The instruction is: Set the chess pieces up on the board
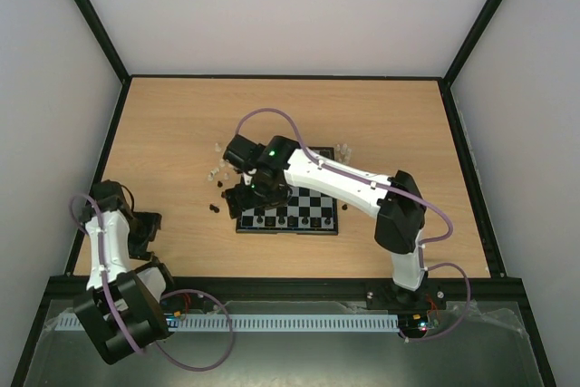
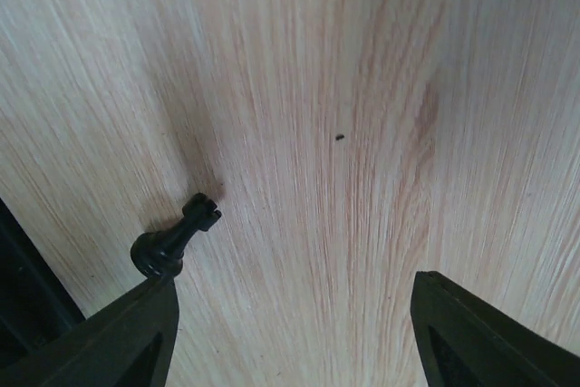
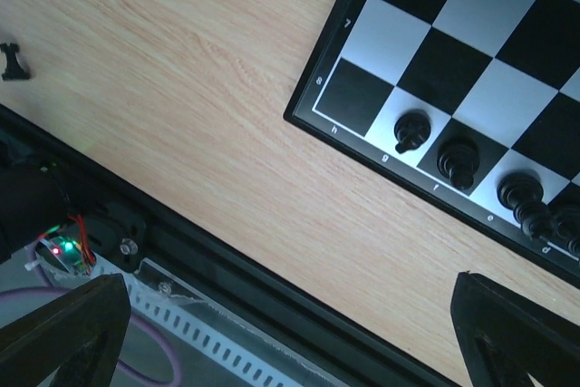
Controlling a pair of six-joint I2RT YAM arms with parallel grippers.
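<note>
In the left wrist view a black rook (image 2: 170, 240) is on the bare wood, just ahead of the left finger (image 2: 136, 328); whether it stands or lies I cannot tell. My left gripper (image 1: 151, 235) is at the table's left front corner, fingers apart and empty. The chessboard (image 1: 286, 231) is in the middle, with several black pieces along its near edge, among them a small one (image 3: 412, 131) and its neighbour (image 3: 459, 162). Over the board's left side hangs my right gripper, open with nothing between its fingers; its arm hides part of the board.
Loose white pieces (image 1: 214, 174) and black pieces (image 1: 215, 208) are scattered left of the board. More white ones (image 1: 343, 153) stand at its right. The dark front rail (image 3: 227, 271) runs along the table edge. Wood between left arm and board is largely clear.
</note>
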